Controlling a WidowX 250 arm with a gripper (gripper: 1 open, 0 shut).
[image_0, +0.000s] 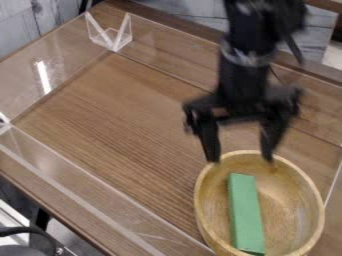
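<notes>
My black gripper hangs blurred in the middle right of the camera view, open, its two fingers pointing down just above the back rim of a pale yellow bowl. A green bar lies inside the bowl, toward its left side. Whether anything is directly under the fingertips is hard to tell through the blur.
The wooden table is mostly clear to the left and behind. A clear plastic piece stands at the back left. A grey marbled wall runs along the back, and dark cables lie at the lower left edge.
</notes>
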